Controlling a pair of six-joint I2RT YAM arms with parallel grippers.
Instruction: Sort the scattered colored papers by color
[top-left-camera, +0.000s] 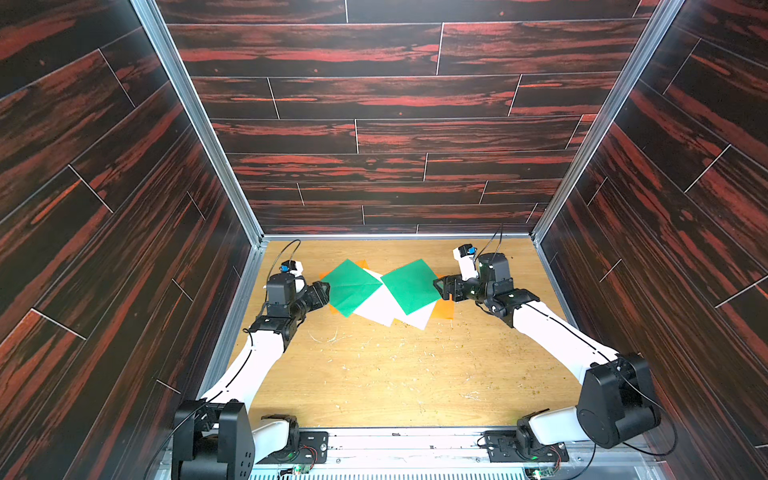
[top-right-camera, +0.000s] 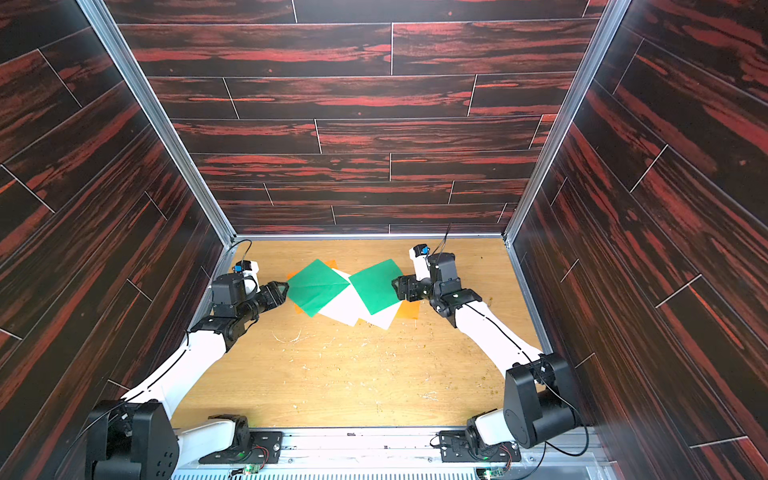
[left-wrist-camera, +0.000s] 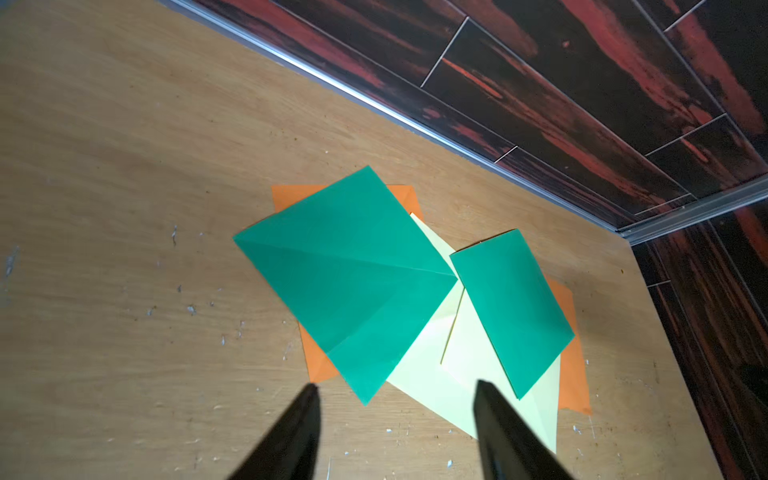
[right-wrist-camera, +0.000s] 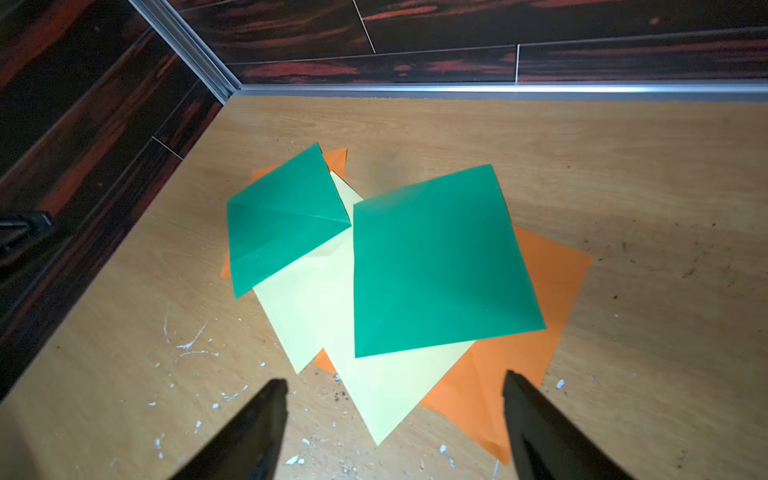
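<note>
Two green papers lie on top of a loose, overlapping spread near the back of the table. The left green paper (top-left-camera: 349, 286) has creases and covers part of an orange sheet (left-wrist-camera: 318, 360). The right green paper (right-wrist-camera: 440, 260) rests over a white sheet (right-wrist-camera: 384, 392) and a second orange sheet (right-wrist-camera: 552, 268). Another white sheet (top-left-camera: 374, 308) shows between them. My left gripper (top-left-camera: 323, 293) stands open at the left corner of the spread, nothing between its fingers. Over the right side of the spread, my right gripper (top-left-camera: 440, 288) is open and empty too.
Bare wooden tabletop (top-left-camera: 384, 376) stretches in front of the papers, with small scraps and a thin pale curl (top-left-camera: 324, 337) on it. Dark panelled walls (top-left-camera: 392, 172) close off the back and both sides.
</note>
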